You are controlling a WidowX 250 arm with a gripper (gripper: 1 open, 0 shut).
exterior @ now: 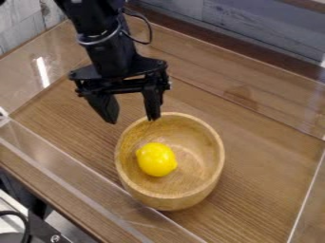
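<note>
A black robot gripper [129,99] hangs from the top left, open, its two fingers spread wide with nothing between them. Just below and right of it, a round wooden bowl [200,178] rests on the wooden tabletop, holding a yellow object [156,159], rounded like a lemon or ball, in its left-middle part. The gripper is above the bowl's back-left rim, apart from the yellow object.
The wooden table [254,114] is clear to the right and at the left. A grey plank wall [254,28] runs along the back. A black cable lies at the bottom-left corner.
</note>
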